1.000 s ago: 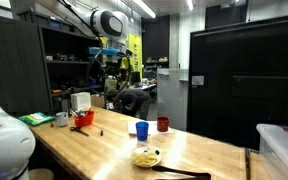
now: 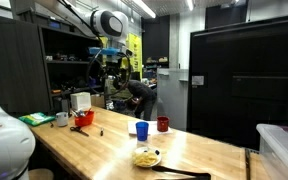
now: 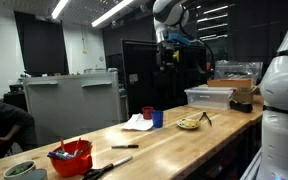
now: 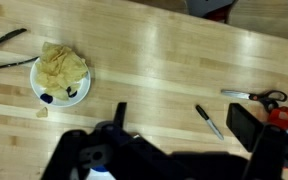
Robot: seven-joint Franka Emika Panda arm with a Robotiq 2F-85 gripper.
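Observation:
High over the wooden table [image 2: 99, 148] my gripper hangs open, with nothing between its fingers. Below it in the wrist view lie a dark marker [image 4: 209, 122], scissors [image 4: 257, 97] and, at the right edge, part of a red basket [image 4: 286, 117]. A white plate [image 4: 75, 98] with yellow crumpled stuff [image 4: 60, 71] on it sits at the left of that view. The blue cup [image 2: 142, 131] and red mug [image 2: 163, 124] stand toward the table's far side, by a white cloth [image 3: 136, 123].
A black long-handled utensil [image 2: 182, 174] lies beside the plate. White mugs [image 2: 62, 119] and a bowl [image 2: 37, 118] stand near the red basket. A translucent bin [image 2: 284, 145] is at the right. Much of the middle tabletop is clear.
The arm and the tabletop objects look unmoved. A person in dark clothing behind the table has shifted position.

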